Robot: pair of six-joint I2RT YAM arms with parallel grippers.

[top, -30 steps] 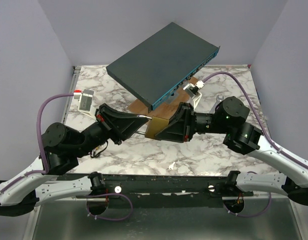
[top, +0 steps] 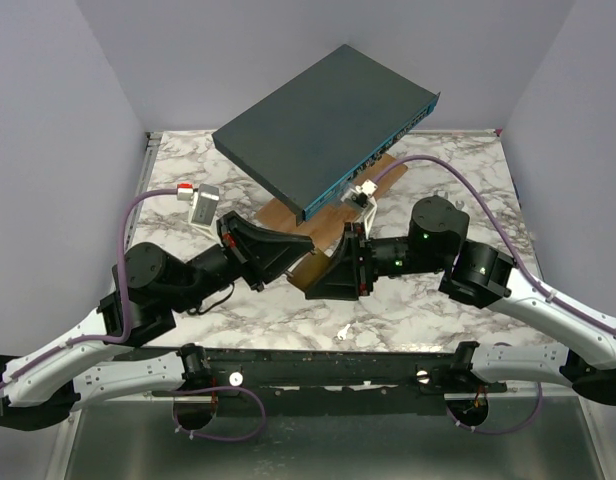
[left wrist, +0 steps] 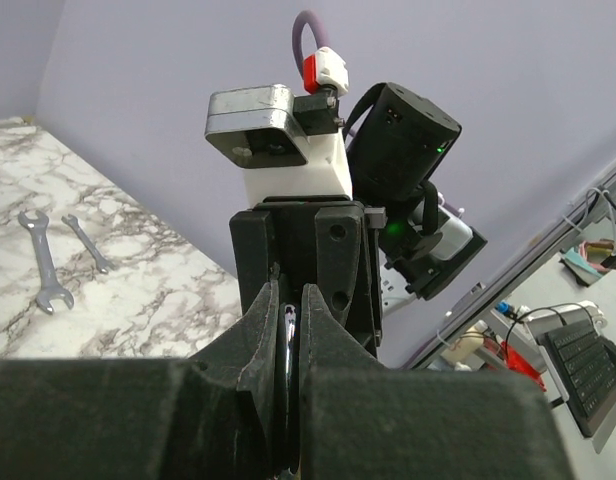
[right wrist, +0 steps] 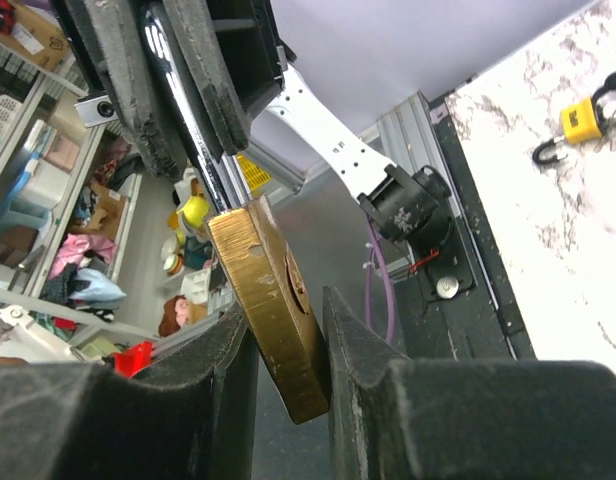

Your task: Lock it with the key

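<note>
A brass padlock (top: 309,267) is held up between the two grippers, above the table. My right gripper is shut on its rectangular body, the corner of which sticks out of the fingers in the right wrist view. On the steel shackle (right wrist: 178,85), my left gripper is shut, its fingertips just off the body. Between the left fingers in the left wrist view, only a thin strip of the shackle (left wrist: 290,325) shows. A small silver key (top: 343,332) lies on the marble table near its front edge. Whether the shackle is latched cannot be told.
A large dark box (top: 323,125) overhangs a wooden board (top: 278,215) at the back. Another padlock, yellow (right wrist: 581,121), lies on the marble surface. Two wrenches (left wrist: 45,262) rest there too. The front right of the table is clear.
Both grippers have shifted and tilted with the padlock, the right one leftward and the left one rightward. Less of the shackle shows between the left fingers and the brass body.
</note>
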